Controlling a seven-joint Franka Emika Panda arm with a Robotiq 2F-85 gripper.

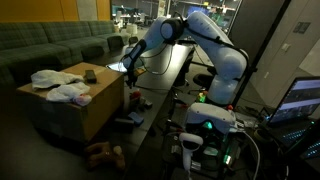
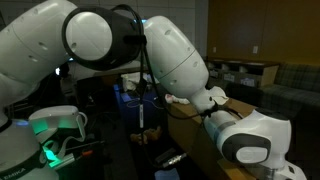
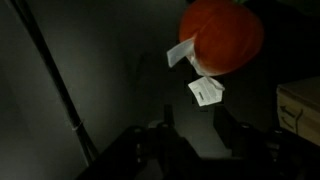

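Note:
A rounded red-orange object lies on the dark floor at the top of the wrist view. White paper tags lie against its lower edge. My gripper reaches in from the bottom of that view, its dark fingers apart and the red object beyond their tips. Between the fingers I can make out only dark floor. In exterior view 1 the gripper hangs low beside the wooden box, close to a small red patch. The fingertips are out of sight in exterior view 2, beyond its lower edge.
A wooden box with white cloths on top stands left of the arm, its side close to the gripper. A blue item and brown objects lie on the floor nearer the camera. A sofa stands behind.

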